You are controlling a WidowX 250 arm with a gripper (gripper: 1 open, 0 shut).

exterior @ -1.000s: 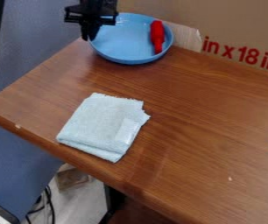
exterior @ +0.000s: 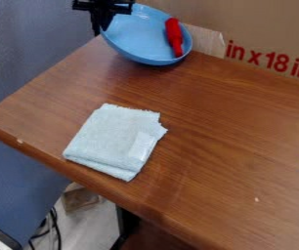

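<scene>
A black gripper at the top left sits at the left rim of a blue plate at the table's far end; whether its fingers are shut on the rim is unclear. A red object lies on the plate's right side. A folded pale cloth lies near the table's left edge.
The wooden table is clear across its middle and right, apart from a small blue patch at the right edge. A cardboard panel with red lettering stands behind it. Cables hang below the left edge.
The gripper has shifted slightly up and right over the last second, and the plate and red object sit a little higher in view.
</scene>
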